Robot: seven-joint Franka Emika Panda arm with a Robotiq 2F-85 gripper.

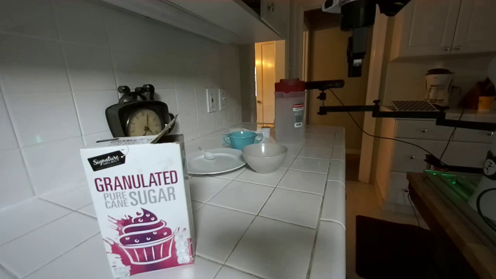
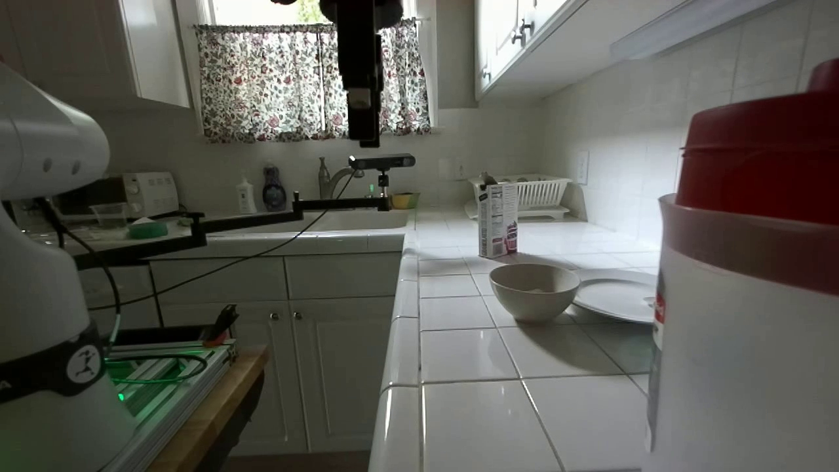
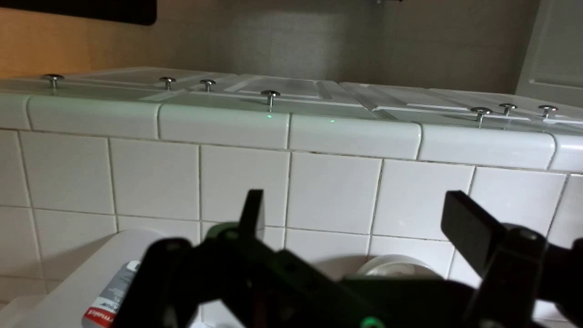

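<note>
My gripper is open in the wrist view, its two dark fingers well apart with countertop and part of the bowl beyond them. In exterior view 1 the gripper [image 1: 355, 69] hangs high at the upper right, clear of everything on the counter. A grey-white bowl [image 1: 264, 158] stands on the tiles beside a white plate [image 1: 223, 167], on which a small white spoon [image 1: 207, 154] rests. Behind them is a turquoise two-handled cup [image 1: 242, 139]. The sugar box [image 1: 139, 209] stands upright up front, its top flap raised. The wrist view shows only part of the bowl [image 3: 399, 265].
A tall clear container with a red lid [image 1: 289, 85] stands at the counter's far end. The black clock [image 1: 144, 121] is by the wall. A camera on a black arm [image 2: 383, 162] reaches beside the counter's edge. Bare tiles [image 1: 274, 237] lie in front of the bowl.
</note>
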